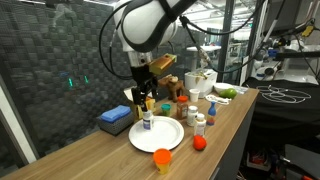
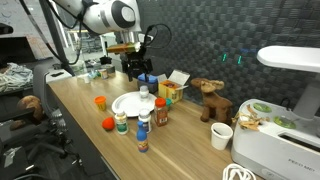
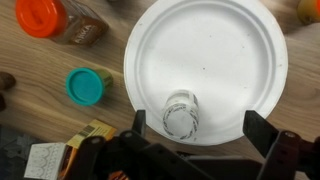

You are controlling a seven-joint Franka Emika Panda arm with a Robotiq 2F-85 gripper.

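A small white bottle stands upright on the white plate, near the plate's rim on the gripper's side. In exterior view 1 the same bottle shows on the left part of the plate. My gripper is open, and its two fingers reach in from the bottom of the wrist view on either side of the bottle in that picture. From outside, the gripper hangs above the bottle with a gap between them. Nothing is between its fingers.
An orange cup and a red ball stand in front of the plate. A teal-lidded jar and a red-lidded jar are beside it. A blue box lies behind; the table's left end is clear.
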